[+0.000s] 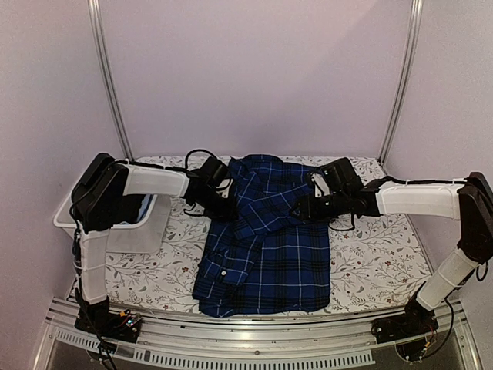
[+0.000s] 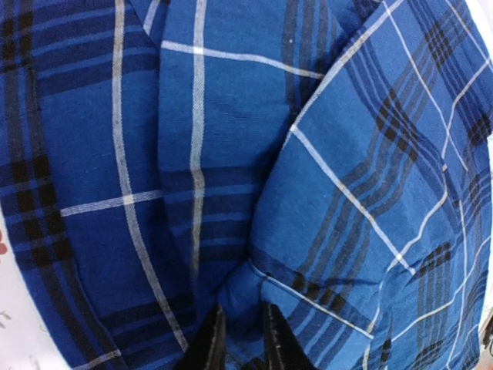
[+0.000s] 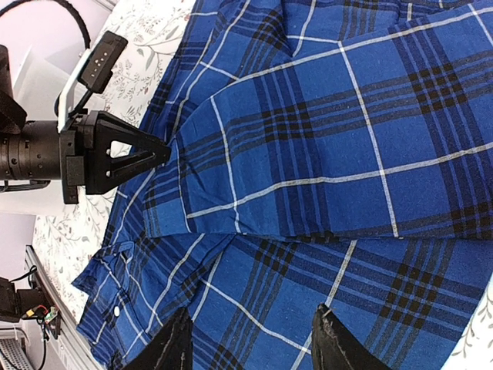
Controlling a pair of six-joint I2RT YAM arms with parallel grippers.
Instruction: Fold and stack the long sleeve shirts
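A navy plaid long sleeve shirt (image 1: 285, 270) lies spread on the patterned table, sleeves folded inward across its upper and left part; the folded sleeve (image 3: 300, 139) crosses the body diagonally. My left gripper (image 1: 227, 212) is down at the shirt's left edge, at the lower end of that sleeve; in the left wrist view its fingertips (image 2: 217, 343) touch or nearly touch the cloth, partly open, and whether cloth lies between them is unclear. My right gripper (image 1: 306, 208) hovers over the upper right of the shirt, open, with its fingers (image 3: 177, 339) wide apart.
A white bin (image 1: 139, 239) with dark clothing stands at the left of the table. Bare patterned table (image 1: 370, 270) shows right of the shirt. The table's front rail runs just below the shirt.
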